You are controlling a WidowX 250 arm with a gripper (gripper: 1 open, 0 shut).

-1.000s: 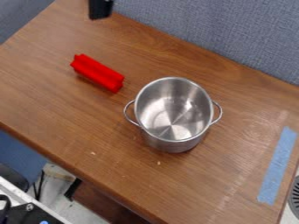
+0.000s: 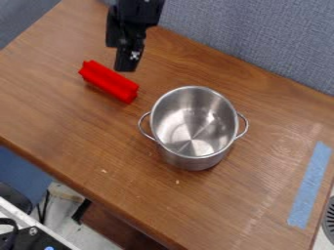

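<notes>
A red elongated object (image 2: 109,81) lies on the wooden table, left of centre. To its right stands an empty steel pot (image 2: 193,127) with two side handles. My black gripper (image 2: 127,57) hangs from the top of the view, above and just behind the red object, open and apart from it.
A strip of blue tape (image 2: 310,186) runs along the table's right side. Blue-grey padded panels border the back. The wooden table (image 2: 78,137) is clear left of the pot except for the red object. Cables and white hardware show beyond the lower left edge.
My gripper has come down and into view from the top edge, closer to the red object. The red object and the pot have not moved.
</notes>
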